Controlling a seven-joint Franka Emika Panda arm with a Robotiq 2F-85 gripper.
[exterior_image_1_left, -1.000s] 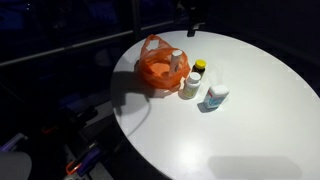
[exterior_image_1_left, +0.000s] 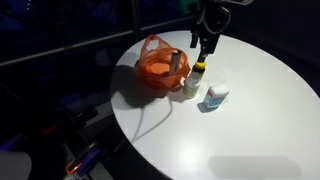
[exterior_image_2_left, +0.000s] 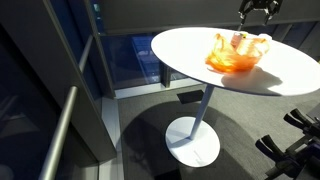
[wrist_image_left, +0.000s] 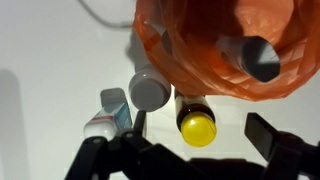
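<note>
My gripper (exterior_image_1_left: 204, 43) is open, pointing down just above a dark bottle with a yellow cap (exterior_image_1_left: 200, 65). In the wrist view that yellow-capped bottle (wrist_image_left: 198, 128) appears between the two spread fingers, apart from both. Close beside it stands a white bottle (exterior_image_1_left: 191, 86), whose round lid (wrist_image_left: 150, 90) shows left of the yellow cap. A second white bottle with a blue label (exterior_image_1_left: 216, 96) stands nearer the exterior camera. The orange bag (exterior_image_1_left: 153, 70) sits open on the table, with a pale cylindrical container (wrist_image_left: 256, 58) in it.
All of these are on a round white table (exterior_image_1_left: 240, 130), whose front and right areas are clear. In the second exterior view, the orange bag (exterior_image_2_left: 232, 55) is near the table's edge (exterior_image_2_left: 195, 72). A thin dark line, perhaps a shadow, crosses the tabletop.
The gripper has come in from the far edge of the table and lowered toward the yellow-capped bottle. The bottles and the bag have not visibly moved.
</note>
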